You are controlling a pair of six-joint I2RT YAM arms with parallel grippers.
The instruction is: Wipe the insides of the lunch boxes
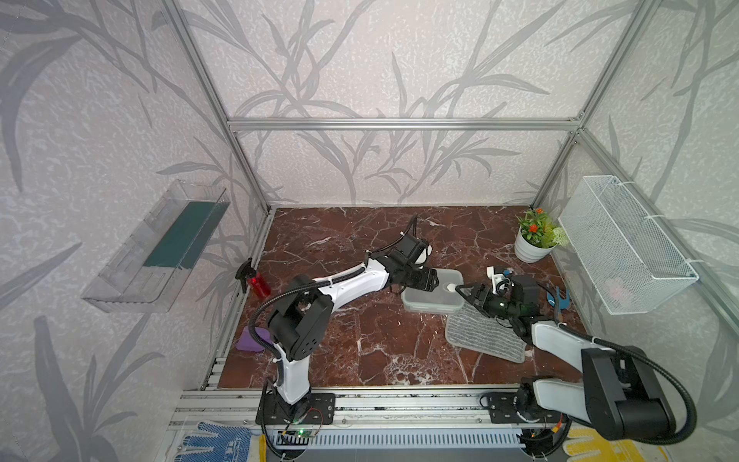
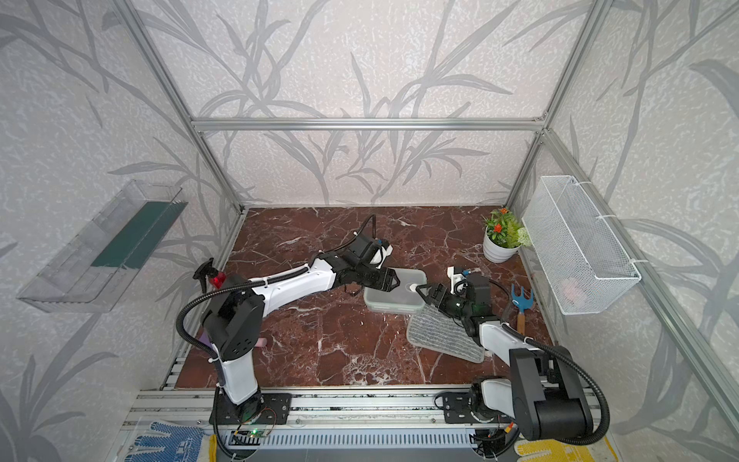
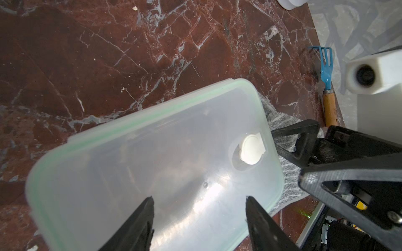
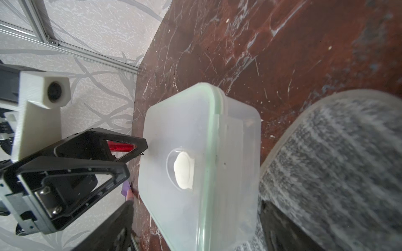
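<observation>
A translucent lunch box with a pale green rim stands on the table, its lid on. Near the lid's right end is a round white knob. My left gripper hovers over the lid, its fingers apart and nothing between them. At the box's right end, my right gripper is open; in its wrist view the end wall shows beyond the spread fingers. Whether any finger touches the box, I cannot tell. The inside of the box is only dimly visible.
Under the right arm lies a grey ribbed mat. A flower pot, a blue hand fork and a wire basket are on the right. A red spray bottle and purple tool with a pink handle are at left.
</observation>
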